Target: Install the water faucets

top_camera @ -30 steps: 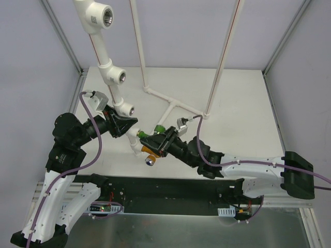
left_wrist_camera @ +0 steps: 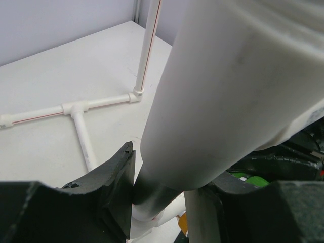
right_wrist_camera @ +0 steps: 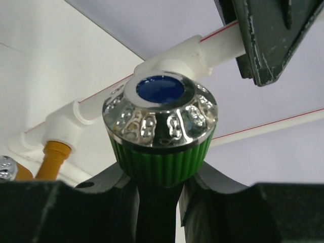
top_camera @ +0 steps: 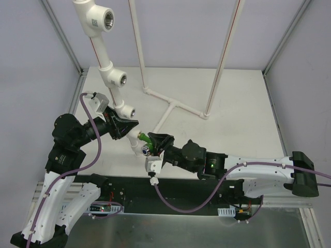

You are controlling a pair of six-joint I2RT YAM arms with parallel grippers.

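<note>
A green faucet [top_camera: 143, 137] joins the lower end of the slanted white pipe [top_camera: 106, 64]. Its ribbed green knob [right_wrist_camera: 161, 161] has a chrome cap with a blue disc, and my right gripper is shut on the faucet just behind it. From above, the right gripper [top_camera: 153, 142] stands at the right of the pipe. My left gripper [top_camera: 125, 127] grips the white pipe, one finger [left_wrist_camera: 119, 190] on each side of it. An orange faucet [right_wrist_camera: 54, 158] sits in a lower fitting; from the top it is mostly behind the right gripper.
Open sockets [top_camera: 123, 79] face right higher up the pipe. A thin white pipe frame [top_camera: 176, 103] lies behind on the white board [top_camera: 238, 119], whose right side is clear. The two grippers are close together.
My right gripper has turned about the faucet's axis, and the knob's capped end has swung from the far side down toward the front. The left arm has held still.
</note>
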